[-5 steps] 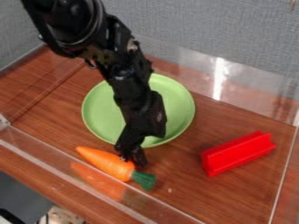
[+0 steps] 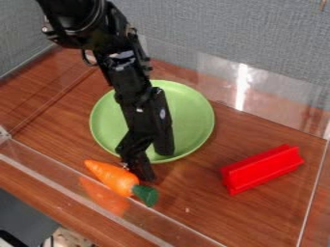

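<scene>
My black gripper [image 2: 139, 166] reaches down over the front of a green plate [image 2: 191, 114], its fingertips low beside an orange toy carrot [image 2: 110, 176]. The carrot lies on the wooden floor in front of the plate, its green top [image 2: 145, 194] toward the right. The fingers look apart, though the arm partly hides them; I see nothing held between them.
A red block [image 2: 263, 168] lies to the right of the plate. Clear low walls edge the wooden area, with a grey padded wall [image 2: 245, 34] behind. Bare wood [image 2: 226, 222] shows at the front right.
My gripper has shifted slightly left, toward the carrot. The plate and red block look practically unmoved, but the carrot has turned slightly, its green top now further left.
</scene>
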